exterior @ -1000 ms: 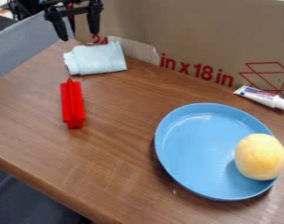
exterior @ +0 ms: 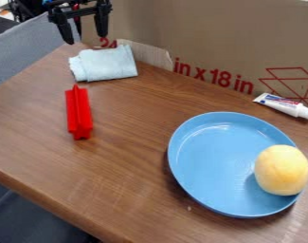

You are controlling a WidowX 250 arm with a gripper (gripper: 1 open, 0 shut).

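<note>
At the top left, my black gripper [exterior: 84,28] hangs open in the air above a folded light-blue cloth [exterior: 103,64], with nothing visible between its fingers. A red elongated object [exterior: 79,113] lies on the wooden table to the left of centre. At the right, a blue plate [exterior: 213,166] holds a round pale-yellow object [exterior: 281,169] on its right side. A toothpaste tube [exterior: 282,104] lies behind the plate, near the back edge.
A cardboard box [exterior: 213,43] stands along the back of the table [exterior: 131,171]. The table's middle and front left are clear; its front edge runs diagonally across the lower left, with a dark area beyond.
</note>
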